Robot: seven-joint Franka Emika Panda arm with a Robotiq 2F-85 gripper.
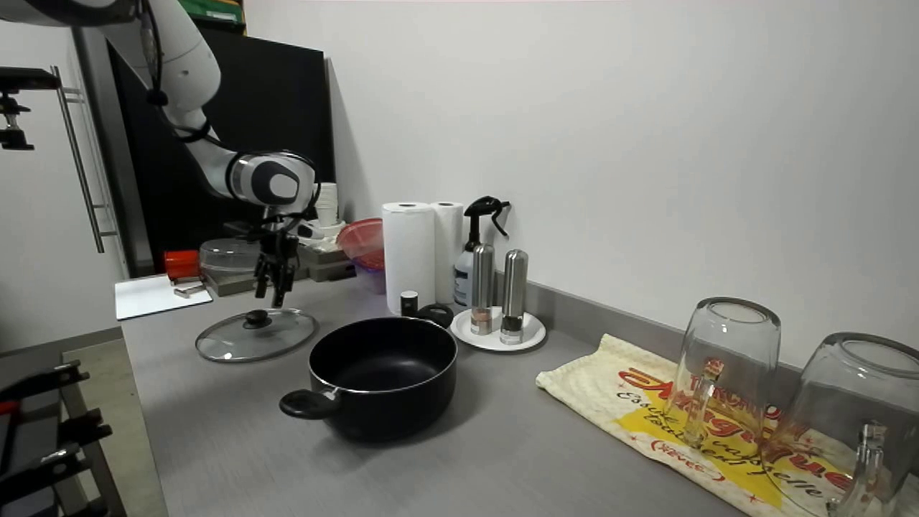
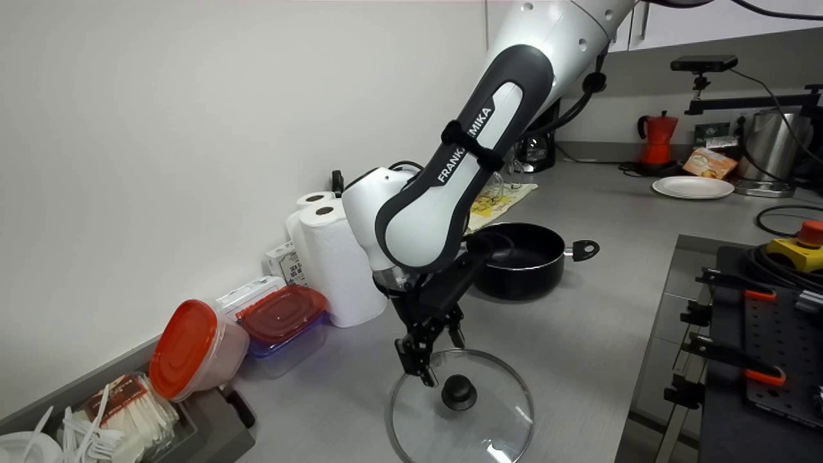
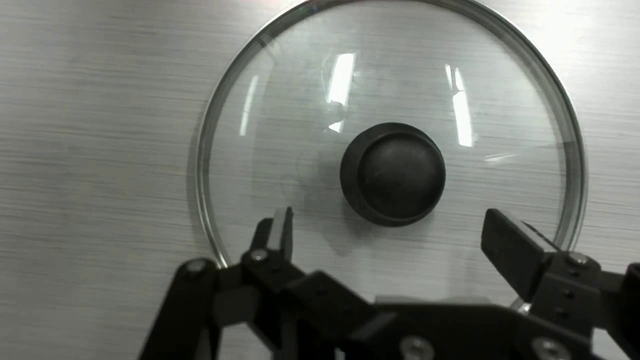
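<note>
A round glass lid (image 1: pixel 286 332) with a steel rim lies flat on the counter, its black knob (image 3: pixel 400 175) facing up. My gripper (image 1: pixel 268 297) hangs just above the lid, toward the wall side. In the wrist view its fingers (image 3: pixel 513 255) stand wide apart, with nothing held between them; the knob appears ahead of the fingertips, roughly centred across the gap. Exterior view 2 also has the gripper (image 2: pixel 444 364) over the lid's edge, beside the knob. A black two-handled pot (image 1: pixel 383 388) stands uncovered and looks empty where its inside shows.
Paper towel rolls (image 1: pixel 407 258), a spray bottle (image 1: pixel 463 274) and two steel mills (image 1: pixel 513 293) on a white plate stand along the wall behind the pot. Plastic containers (image 2: pixel 199 347) are near the lid. Glass mugs (image 1: pixel 730 370) rest on a cloth. The front counter is clear.
</note>
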